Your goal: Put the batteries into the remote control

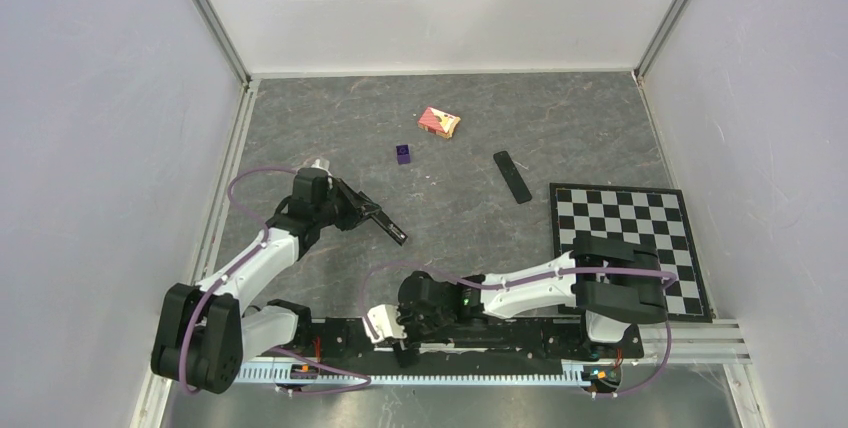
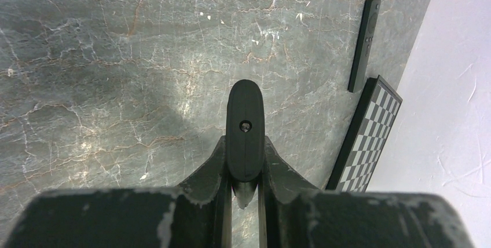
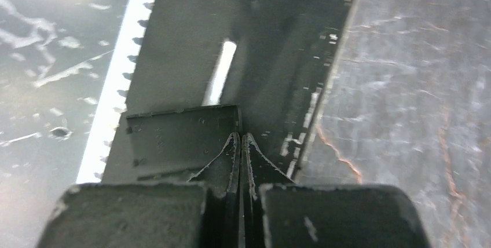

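A black elongated remote [image 1: 388, 225] is held by my left gripper [image 1: 365, 208] above the mat; in the left wrist view its dark body [image 2: 245, 126] points away from the shut fingers. My right gripper is low over the black strip at the near edge, shut, holding a small dark rectangular panel [image 3: 173, 138], perhaps the battery cover, in its fingertips. I cannot make out any batteries.
A second black remote [image 1: 512, 176] lies right of centre, beside a chessboard [image 1: 660, 208]. A small purple box [image 1: 403, 154] and a red-yellow packet [image 1: 439, 121] sit at the back. Mid-table is clear.
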